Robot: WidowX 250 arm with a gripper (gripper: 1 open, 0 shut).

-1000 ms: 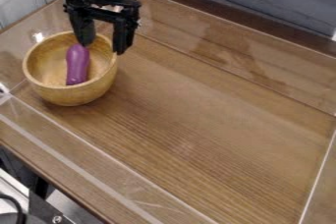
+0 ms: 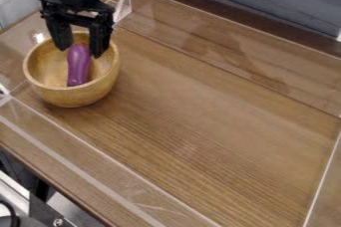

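Note:
A yellow-tan bowl [image 2: 104, 80] sits on the wooden table at the left, with a purple elongated object [image 2: 79, 65] lying inside it. My black gripper [image 2: 78, 34] is open above the bowl's back part, its fingers straddling the area over the far end of the purple object. Whether the fingers touch it cannot be told from this view.
The wooden table [image 2: 220, 121] is clear across the middle and right. A pale wall or edge runs along the back right. Some dark cabling shows at the bottom left corner.
My gripper has moved left, from over the bowl's right side to above the purple object. The bowl and the object look essentially unmoved.

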